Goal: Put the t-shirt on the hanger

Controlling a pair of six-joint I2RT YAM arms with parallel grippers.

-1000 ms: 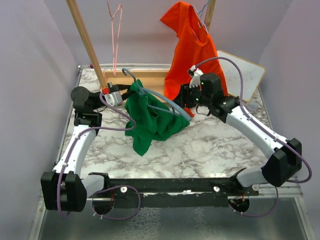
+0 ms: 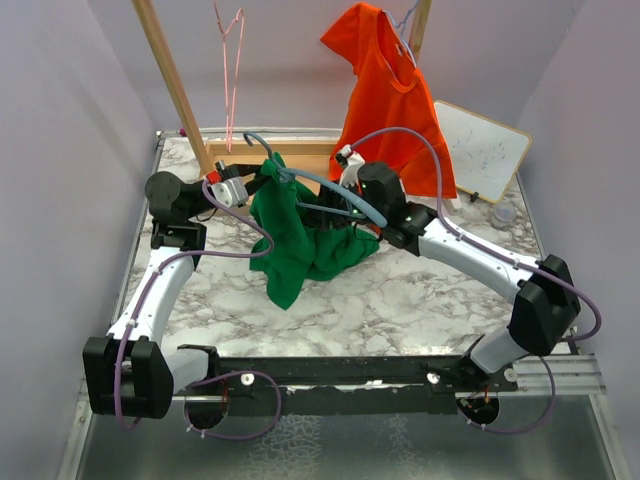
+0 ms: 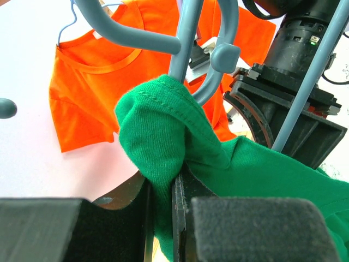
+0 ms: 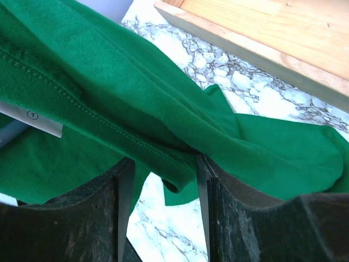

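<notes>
The green t shirt hangs bunched in the middle, threaded round a blue hanger whose hook points up. My left gripper is shut on a gathered fold of the shirt, just below the hanger's bars. My right gripper is open at the shirt's far side; a hemmed green fold lies between and beyond its fingertips. In the top view the right gripper is partly hidden behind the hanger and cloth.
An orange shirt on a hanger and a pink hanger hang behind. A wooden tray lies at the back, a whiteboard at back right. The front table is clear.
My right gripper has moved left from beside the hanger's end into the green shirt behind the hanger. The left gripper has stayed nearly still.
</notes>
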